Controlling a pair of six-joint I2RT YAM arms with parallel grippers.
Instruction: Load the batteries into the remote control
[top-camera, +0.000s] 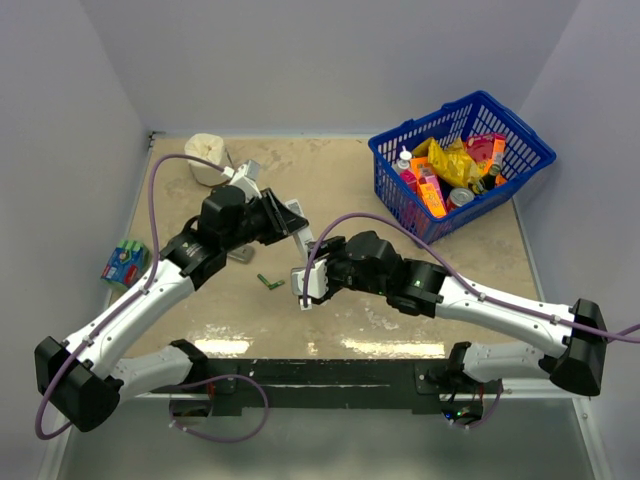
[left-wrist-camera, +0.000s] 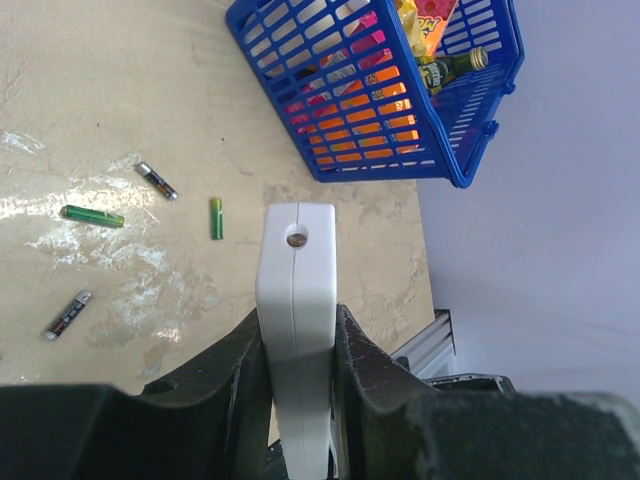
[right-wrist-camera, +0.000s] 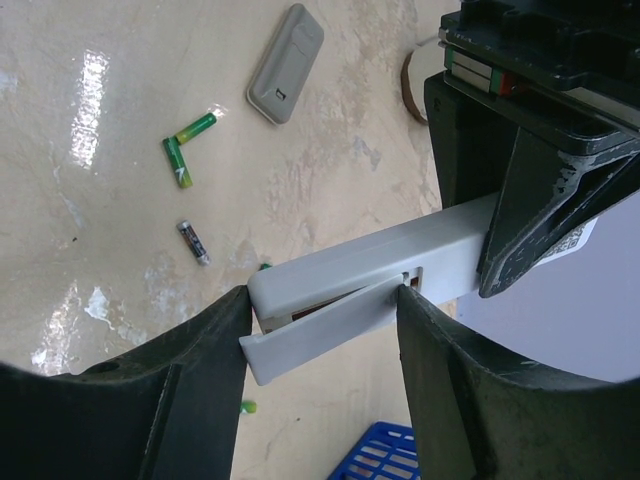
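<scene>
My left gripper (top-camera: 285, 220) is shut on the white remote control (left-wrist-camera: 296, 280), held above the table. In the right wrist view its battery cover (right-wrist-camera: 330, 325) sits tilted and partly lifted from the body, between the fingertips of my right gripper, which is part open. Loose batteries lie on the table: green cells (left-wrist-camera: 92, 215) (right-wrist-camera: 177, 160) and dark ones (left-wrist-camera: 156, 180) (right-wrist-camera: 195, 242). Whether the right fingertips grip the cover firmly is unclear.
A blue basket (top-camera: 390, 140) of groceries stands at the back right. A grey device (right-wrist-camera: 285, 65) lies on the table, a white roll (top-camera: 205, 150) at the back left, and a green-blue pack (top-camera: 123, 263) at the left edge.
</scene>
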